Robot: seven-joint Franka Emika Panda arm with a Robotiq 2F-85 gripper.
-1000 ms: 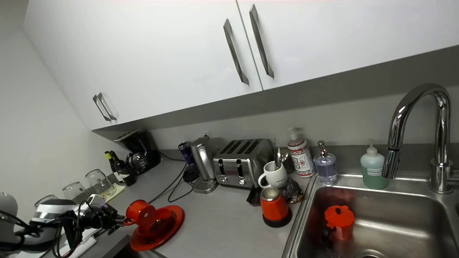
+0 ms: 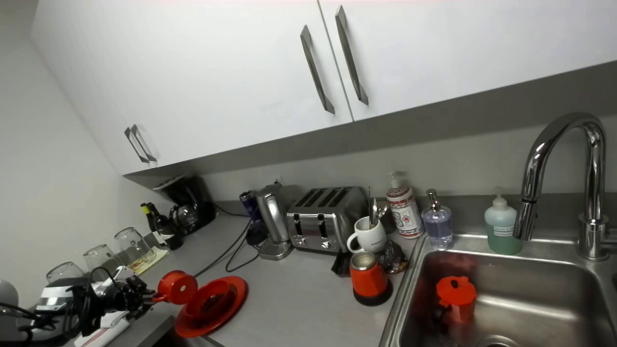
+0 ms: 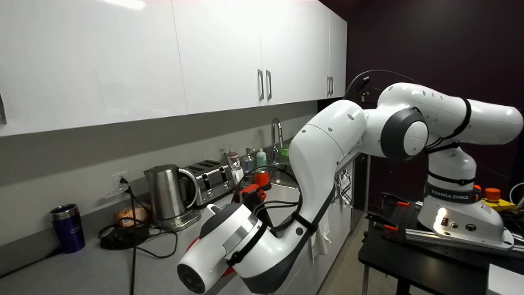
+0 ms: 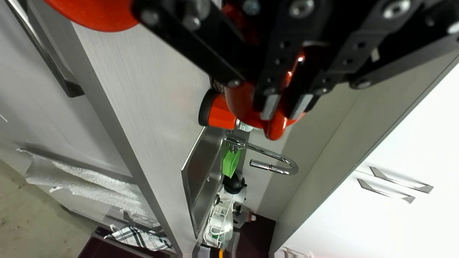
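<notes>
A red cup point(image 2: 177, 286) hangs in the air, tipped on its side, at the left edge of a red bowl point(image 2: 211, 299). The bowl rests on a red plate point(image 2: 240, 298) on the counter and has something dark inside. My gripper point(image 2: 151, 297) is shut on the cup's handle. In the wrist view, the fingers point(image 4: 270, 106) close around the red handle point(image 4: 276, 128), and the black linkage hides much of the cup. The arm blocks most of the plate in exterior view 2.
Glass jars point(image 2: 134, 246) stand behind the gripper. The kettle point(image 2: 275, 217), toaster point(image 2: 327, 219), white mug point(image 2: 368, 235) and red-orange container point(image 2: 368, 280) line the counter. A red moka pot point(image 2: 458, 300) sits in the sink. Counter between plate and sink is clear except for the red-orange container and a dark wrapper by the sink.
The gripper and the cup have shifted a little left. The cup has turned so its base faces the camera more. Bowl and plate have not moved.
</notes>
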